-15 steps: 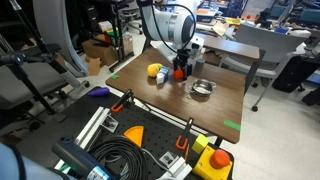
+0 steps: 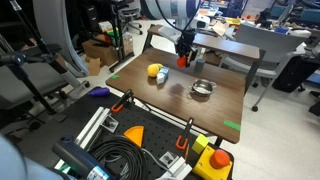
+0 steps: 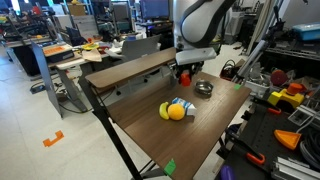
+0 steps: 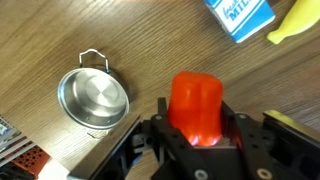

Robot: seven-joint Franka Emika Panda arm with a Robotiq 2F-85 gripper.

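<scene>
A red object [image 4: 196,107] with a rounded top sits between the fingers of my gripper, which is shut on it. In the first exterior view the red object [image 2: 182,61] hangs just above the wooden table [image 2: 225,110], under my gripper [image 2: 183,53]. To its right in that view stands a shiny metal pot [image 2: 203,88] with two handles. From the wrist, the pot [image 4: 94,97] lies to the left, apart from the red object, and its inside looks empty.
A blue and white carton [image 3: 183,107], an orange ball [image 3: 176,113] and a yellow banana-like thing [image 3: 142,131] lie close together on the table. Bare tabletop surrounds the pot. Clamps [image 2: 184,138] stand along the table's near edge.
The red object was down on the table within the gripper; now it has risen off the surface with it. The pot, carton and ball have stayed put.
</scene>
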